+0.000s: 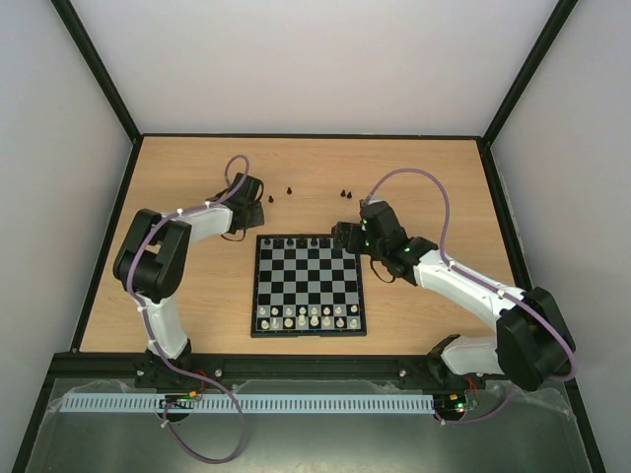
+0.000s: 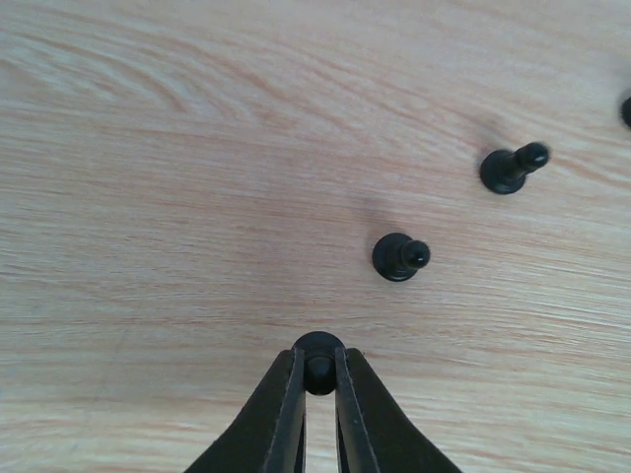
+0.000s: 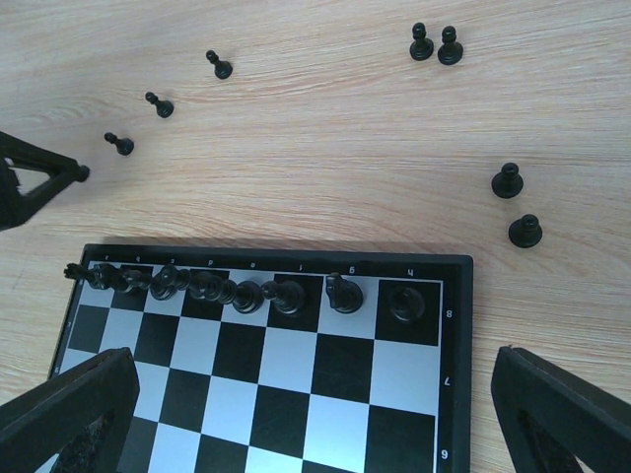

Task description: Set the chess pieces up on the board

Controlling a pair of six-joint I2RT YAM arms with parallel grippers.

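In the left wrist view, a black pawn [image 2: 318, 341] has its head between the fingertips of my left gripper, which is shut on it. Its base appears to be at the tabletop. Three more black pawns, one close by [image 2: 396, 258] and two farther off [image 2: 505, 171], stand on the wood. The chessboard [image 3: 441, 355] shows a row of black pieces along its far edge in the right wrist view. Over that edge, at the board's far right corner, my right gripper [image 1: 347, 236] is open and empty. White pieces [image 1: 314, 322] fill the two near rows.
Beyond the board, two black pawns [image 3: 436, 45] stand side by side on the table. Two others stand to the right of its far corner, one pawn [image 3: 508, 181] behind another [image 3: 525, 232]. Bare wood [image 1: 424, 172] stretches across the back right.
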